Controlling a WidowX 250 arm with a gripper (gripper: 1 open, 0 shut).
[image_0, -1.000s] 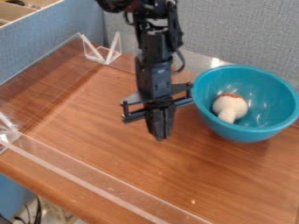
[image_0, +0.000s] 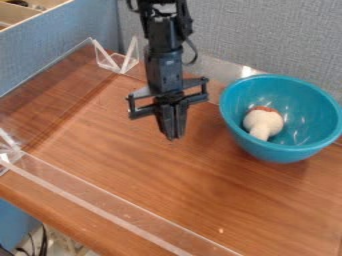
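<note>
My black gripper (image_0: 171, 130) hangs above the wooden table, left of a teal bowl (image_0: 281, 140), its fingers shut with nothing visible between them. Inside the bowl lies a white mushroom-shaped object (image_0: 262, 124) with a reddish rim at its top.
The wooden table (image_0: 134, 185) is clear in front and to the left of my gripper. Clear plastic edging runs along its left and front, with white brackets at the back left. A grey padded wall stands behind, a blue one at the left.
My gripper has risen and moved slightly left, away from the bowl. The bowl and the object in it have not visibly moved.
</note>
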